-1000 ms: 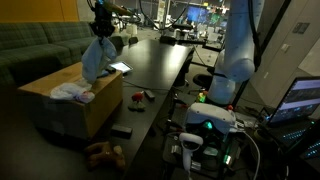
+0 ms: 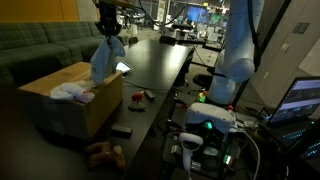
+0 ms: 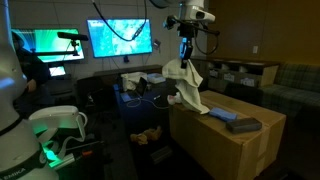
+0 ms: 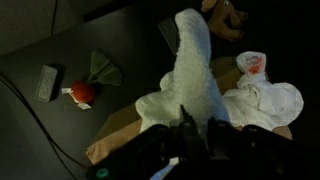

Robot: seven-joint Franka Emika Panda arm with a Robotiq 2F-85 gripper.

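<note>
A pale cloth (image 2: 101, 62) hangs from my gripper (image 2: 108, 36), which is shut on its upper end. Below the gripper the cloth drapes down toward the cardboard box (image 2: 85, 117); in exterior view 2 the same cloth (image 3: 187, 85) spreads out wider toward its lower end. Seen from the wrist, the cloth (image 4: 195, 75) runs out from between the dark fingers, whose tips it partly covers. A second white cloth (image 2: 70, 91), bunched up, lies on the box, showing a red mark in the wrist view.
On the dark table lie a brown toy-like object (image 2: 104, 154), a dark block (image 2: 122, 131), a red item (image 2: 138, 97) and a grey block (image 4: 47, 83). A dark box-shaped item (image 3: 243, 125) rests on the cardboard box. The table (image 2: 150, 120) with several small items on it lies right of the box.
My gripper has moved right a little with the cloth, at about the same height. The bunched cloth and the table items look unmoved.
</note>
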